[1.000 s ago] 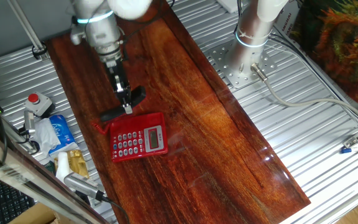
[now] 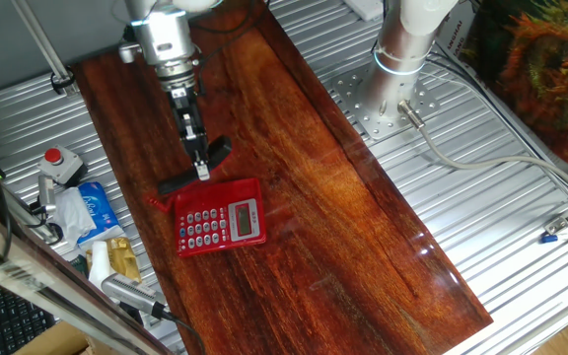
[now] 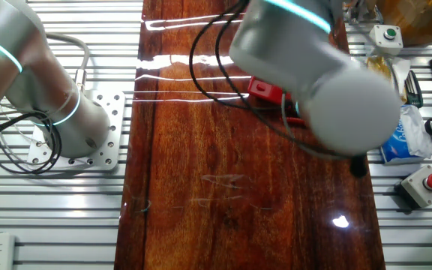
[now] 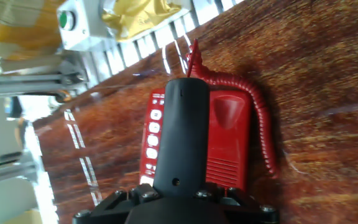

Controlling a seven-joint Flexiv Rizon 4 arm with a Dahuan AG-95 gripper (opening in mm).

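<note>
A red desk telephone (image 2: pixel 220 219) with a keypad and small display lies on the wooden table. Its black handset (image 2: pixel 178 181) is off the base, angled across the phone's upper edge in exterior view 1. My gripper (image 2: pixel 201 170) is shut on the handset near its middle. From the wrist, the handset (image 4: pixel 185 134) covers part of the phone base (image 4: pixel 229 149), leaving the keys on one side and a bare recess on the other. A red coiled cord (image 4: pixel 260 118) curves round the base. The arm hides most of the phone (image 3: pixel 267 91) in exterior view 2.
Beside the table stand a red-button box (image 2: pixel 61 166) and a blue-white tissue pack (image 2: pixel 95 212). My arm's column base (image 2: pixel 383 99) is mounted on the slatted bench opposite. The wooden table (image 2: pixel 363 266) is bare towards its near end.
The upper arm and wrist have shifted slightly upward in exterior view 1 since a second ago. The handset and phone base look almost unmoved.
</note>
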